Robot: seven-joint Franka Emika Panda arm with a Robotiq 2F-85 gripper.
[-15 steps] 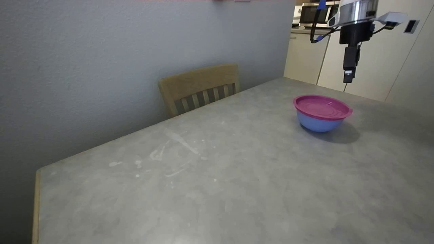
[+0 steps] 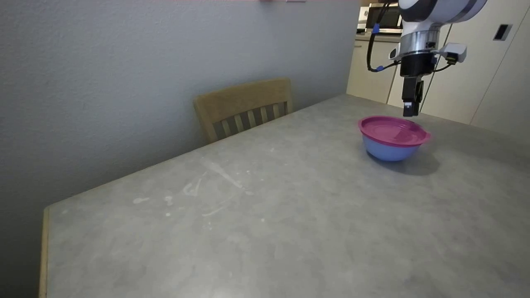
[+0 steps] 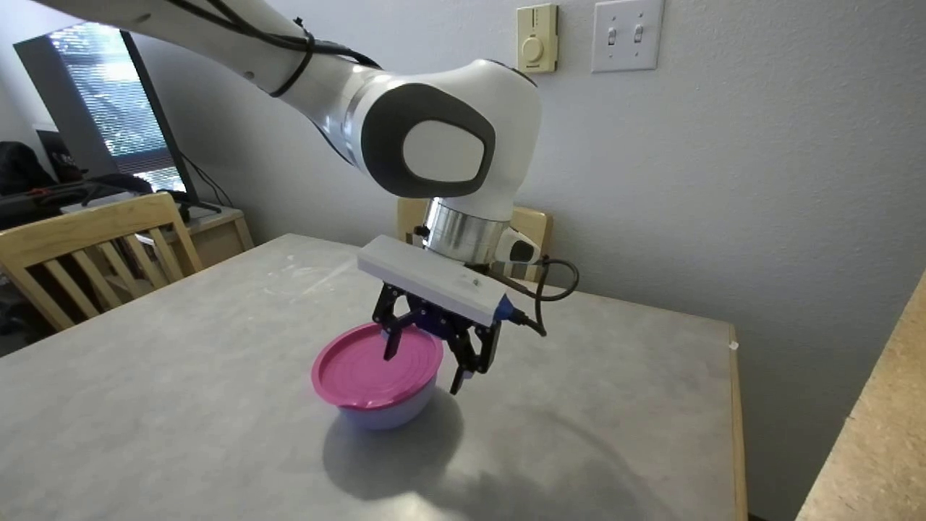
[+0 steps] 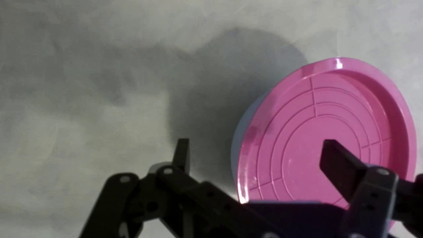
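Observation:
A round blue bowl [image 2: 390, 151] stands on the grey table with a pink lid [image 2: 393, 131] on top of it. Above and behind the bowl in exterior view 1 hangs my gripper [image 2: 411, 113], pointing down. Exterior view 2 shows the gripper [image 3: 422, 375] with its fingers spread wide and nothing between them; one finger appears over the lid [image 3: 377, 366], the other past the rim. In the wrist view, the right finger overlaps the pink lid [image 4: 293, 158] while the left finger is over bare table. The bowl's side [image 4: 237, 146] peeks out left of the lid.
The grey table [image 2: 258, 208] is otherwise bare, with wide free room around the bowl. A wooden chair [image 2: 243, 106] stands against its wall-side edge, and another chair [image 3: 95, 252] is at the far left in exterior view 2.
My gripper has come down and shifted left in exterior view 1, closer to the lidded bowl. The bowl and lid have stayed in place.

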